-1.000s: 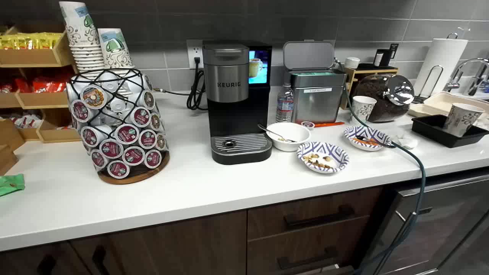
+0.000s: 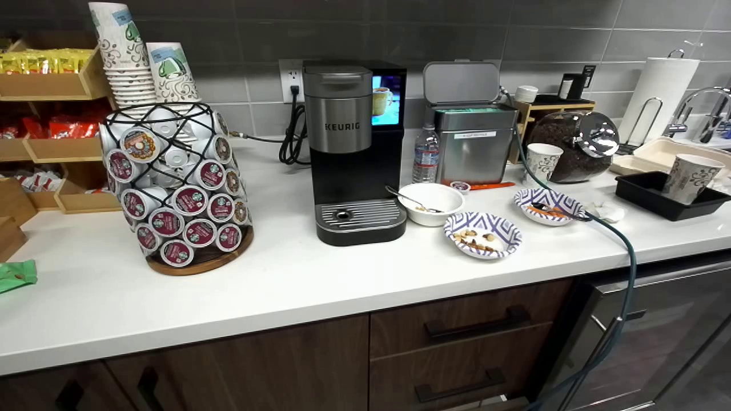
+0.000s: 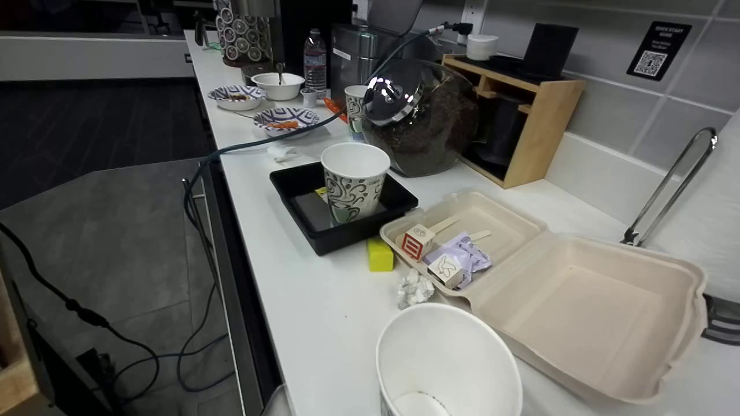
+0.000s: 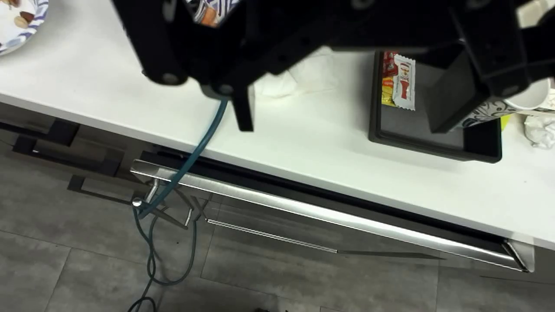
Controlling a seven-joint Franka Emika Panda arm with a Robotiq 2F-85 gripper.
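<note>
In the wrist view my gripper is open wide over the counter, with no object held between its fingers. The left finger (image 4: 243, 106) is above bare counter near the green-blue cable (image 4: 212, 126). The right finger (image 4: 456, 93) covers part of the black tray (image 4: 434, 148). Inside that tray lie wrapped snacks (image 4: 404, 82), and a patterned paper cup (image 4: 486, 112) shows past the finger. A crumpled white napkin (image 4: 283, 86) rests between the fingers' lines of view, partly hidden by the gripper body. Neither exterior view shows the gripper.
The Keurig machine (image 2: 342, 123) stands beside a pod rack (image 2: 179, 198). Patterned bowls (image 2: 483, 235) hold scraps. An open takeout box (image 3: 589, 305) holds blocks and a purple packet (image 3: 466, 257). A yellow block (image 3: 380, 255) sits by the tray. The counter's front left has a green packet on it.
</note>
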